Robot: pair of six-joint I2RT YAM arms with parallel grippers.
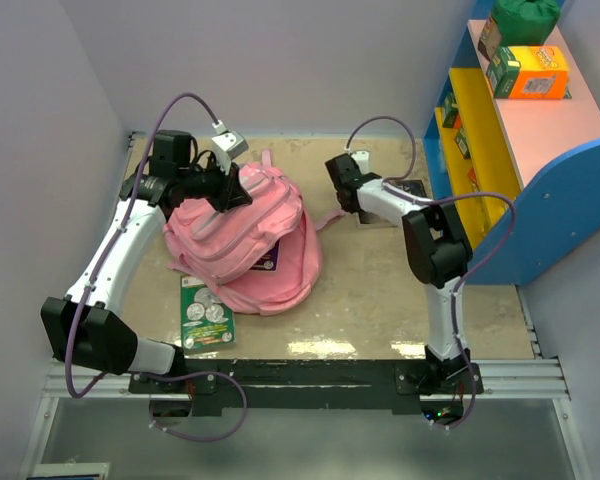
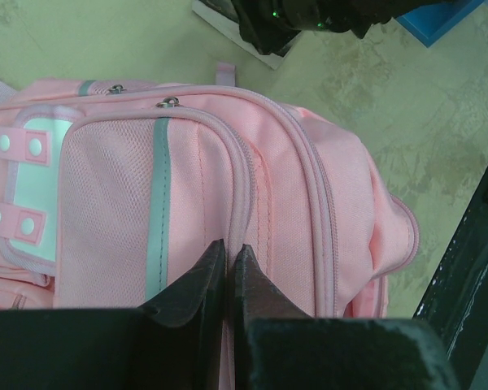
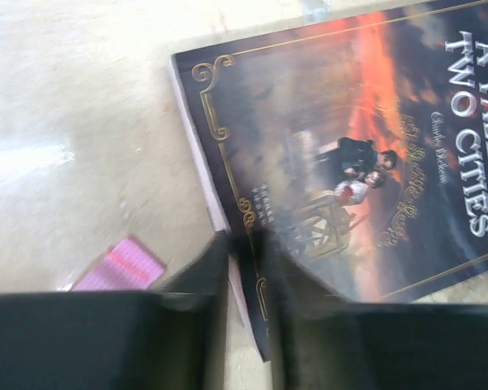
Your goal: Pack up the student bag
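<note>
The pink student bag [image 1: 230,235] lies on the left of the table, its front pocket [image 2: 114,203] showing in the left wrist view. My left gripper is shut on the pink piped edge of the bag. A dark book [image 3: 325,162], titled "A Tale of Two Cities", lies on the table to the right of the bag, partly under the right arm in the top view. My right gripper is part open at the book's near edge, with a narrow gap between its blurred fingers. Whether both fingers touch the book cannot be told.
Within the bag's opening a dark book [image 1: 267,259] shows. A green book [image 1: 206,314] lies partly under the bag's lower left. A pink strap [image 3: 126,264] is near the right gripper. On the right stands a blue shelf [image 1: 570,225]. Front-centre table is clear.
</note>
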